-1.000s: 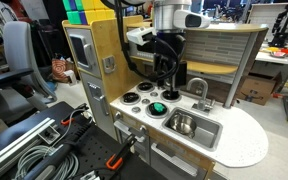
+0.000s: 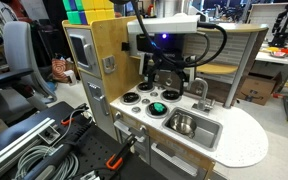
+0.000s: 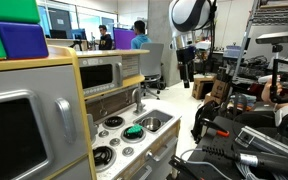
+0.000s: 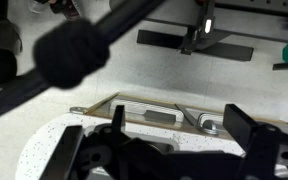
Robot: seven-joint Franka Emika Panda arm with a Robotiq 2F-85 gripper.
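My gripper is open, its two dark fingers wide apart at the bottom of the wrist view, with nothing between them. In exterior view 1 the arm hangs over the toy kitchen, and the gripper (image 2: pixel 171 80) is dark and small there. A green object (image 2: pixel 159 107) rests on the stove top, below and apart from the gripper; exterior view 2 also shows the green object (image 3: pixel 134 131). To its right, a metal pot (image 2: pixel 184 124) sits in the sink (image 2: pixel 206 133).
The faucet (image 2: pixel 203 92) rises behind the sink. A wooden shelf (image 2: pixel 219 69) and cabinet doors (image 2: pixel 85 50) border the stove. White counter (image 2: pixel 242 140) lies clear at the right. A dark cable loops around the arm.
The arm has shifted and turned, so its cable loop now spreads wider in exterior view 1. The green object and the pot have not moved.
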